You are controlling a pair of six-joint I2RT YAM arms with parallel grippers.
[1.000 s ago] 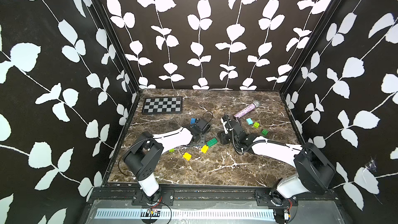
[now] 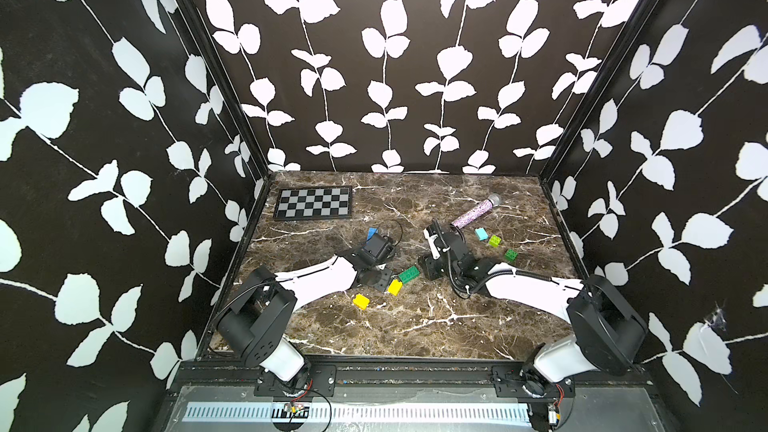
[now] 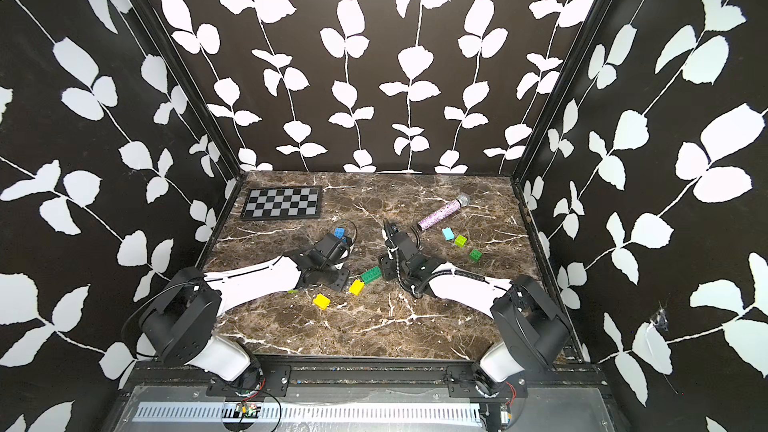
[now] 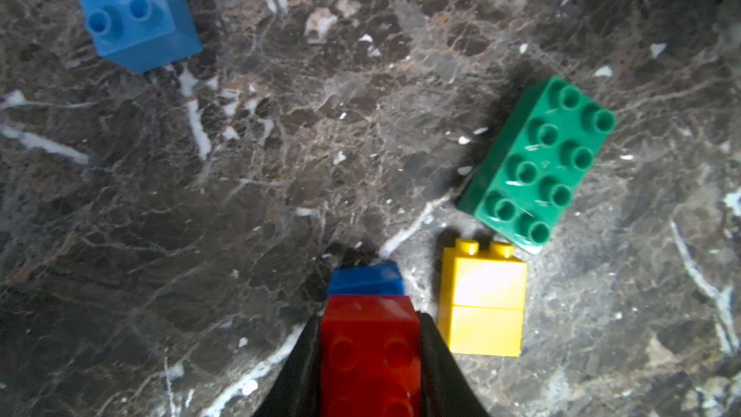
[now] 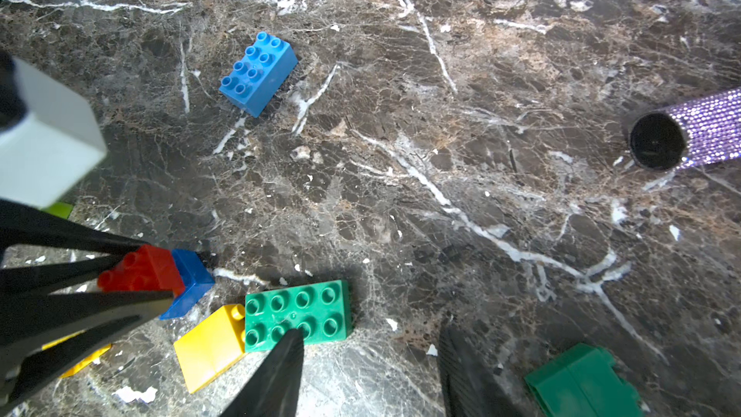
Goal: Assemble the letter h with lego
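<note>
My left gripper is shut on a red brick [image 5: 154, 266], directly over a dark blue brick [image 5: 189, 282]; I cannot tell whether they touch. Just right of them a yellow brick stack [image 4: 482, 293] stands beside a long green brick [image 4: 532, 162]. A light blue brick [image 4: 135, 15] lies farther back. My right gripper is open, nothing visible between its fingers, low over the table right of the green brick, with another green piece [image 5: 579, 382] at its right side.
A checkerboard [image 2: 312, 203] lies back left and a glittery tube [image 2: 474, 212] back right. Small cyan [image 2: 481, 234], lime [image 2: 495, 241] and green [image 2: 510, 255] bricks sit at the right. A loose yellow brick [image 2: 361, 301] lies in front. The back middle is clear.
My left arm has shifted a little left and toward the front of the table. My right arm looks unchanged.
</note>
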